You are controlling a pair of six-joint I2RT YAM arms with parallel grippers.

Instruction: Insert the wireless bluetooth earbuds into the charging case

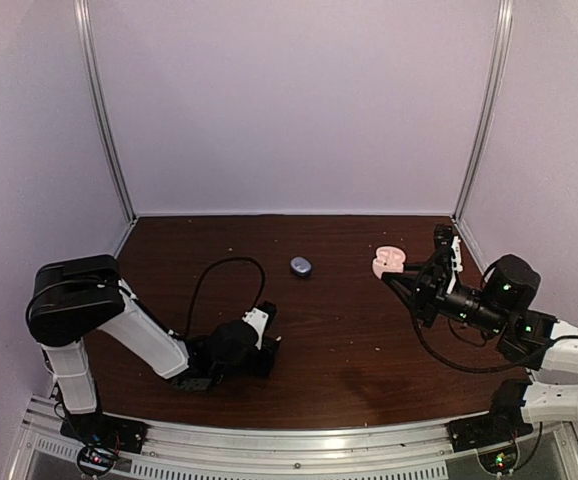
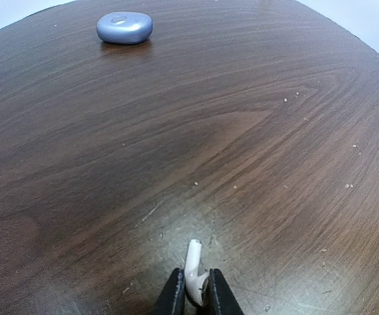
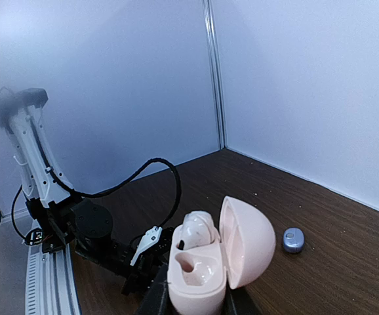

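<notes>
In the right wrist view the pink charging case [image 3: 199, 289] is upright with its lid [image 3: 247, 241] open. One earbud [image 3: 198, 228] sits in its far slot, and the near slot is empty. My right gripper [image 1: 397, 277] is shut on this case, holding it above the table's right side. A white earbud [image 2: 193, 262] lies on the table in the left wrist view, its stem pointing away from my left gripper. The left fingers [image 2: 172, 294] are close together, one on each side of the earbud's rounded end; whether they grip it is unclear.
A blue-grey oval case [image 1: 300, 266] stands closed on the wooden table [image 1: 339, 340], toward the back middle. Bare wood separates the two arms. Pale walls enclose the back and sides.
</notes>
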